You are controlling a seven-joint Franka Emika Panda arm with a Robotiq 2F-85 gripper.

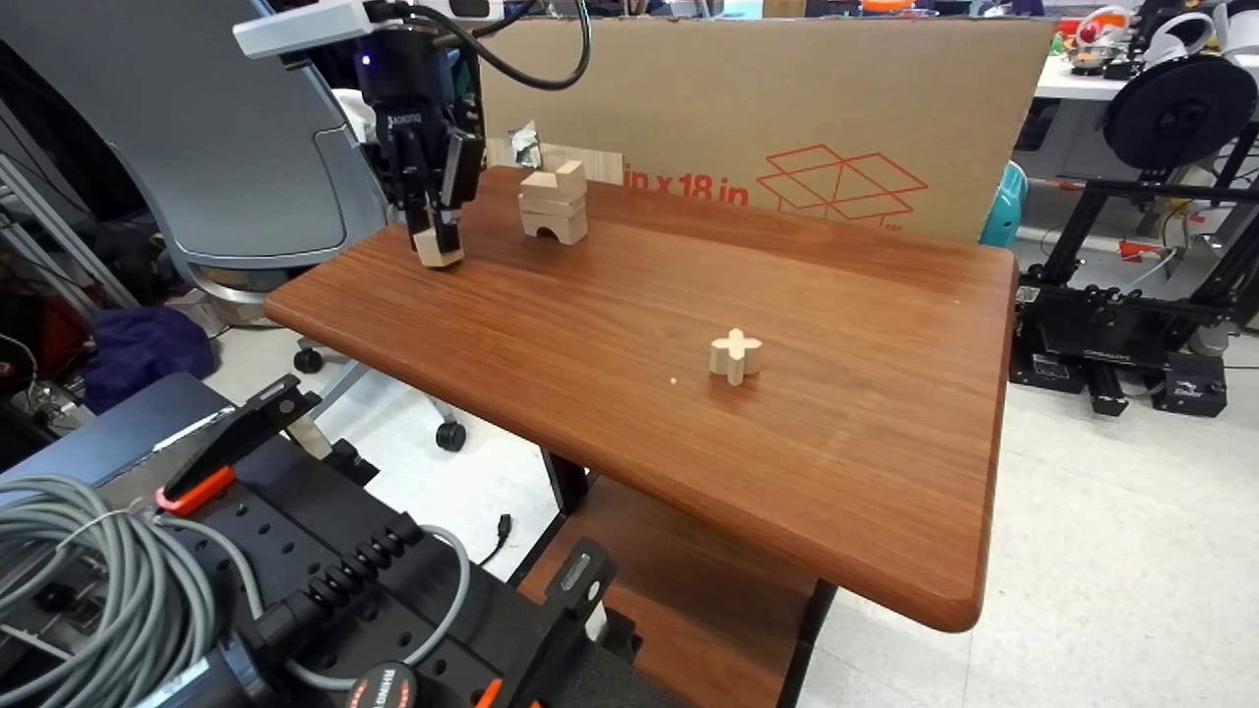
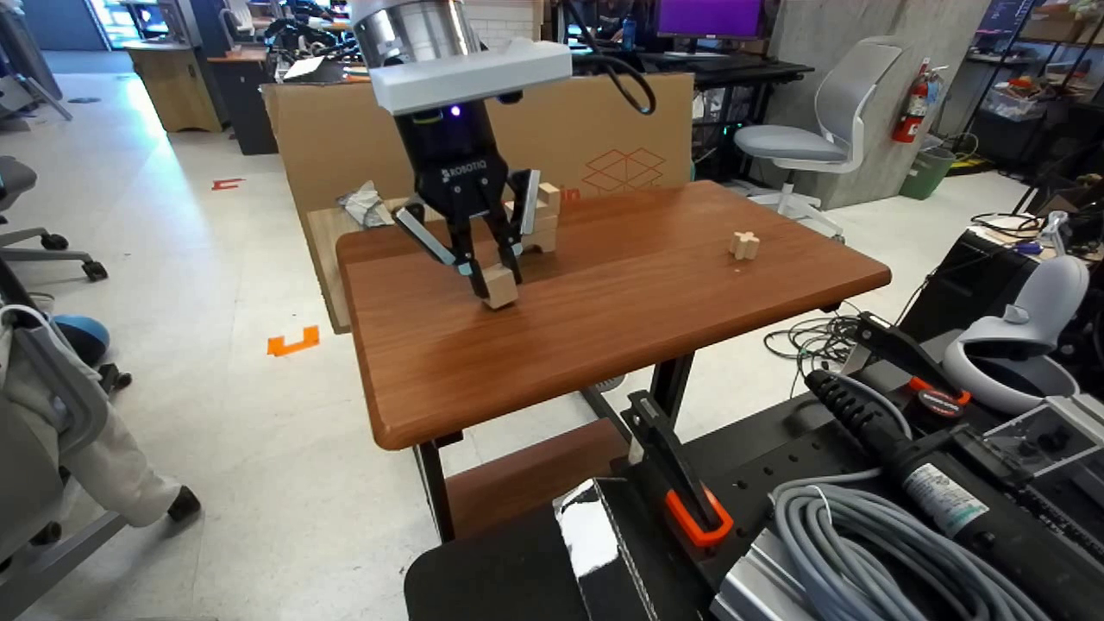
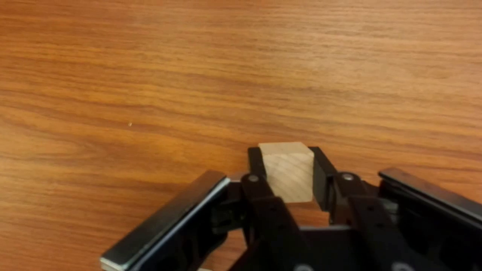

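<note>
My gripper is shut on a small pale wooden block [image 3: 289,174], with one black finger pressed on each side of it. In exterior view 1 the block [image 1: 437,248] is low over the far left part of the wooden table [image 1: 661,283]; whether it touches the top I cannot tell. Close by stands a small stack of wooden blocks [image 1: 552,203], its lowest piece an arch, with a block standing up at its top right. A cross-shaped wooden piece [image 1: 735,356] sits apart from these, towards the table's right half.
A cardboard sheet [image 1: 755,118] rises along the table's back edge. Crumpled silvery material [image 2: 365,205] lies beyond the corner near the stack. Most of the tabletop between the stack and the cross-shaped piece is clear.
</note>
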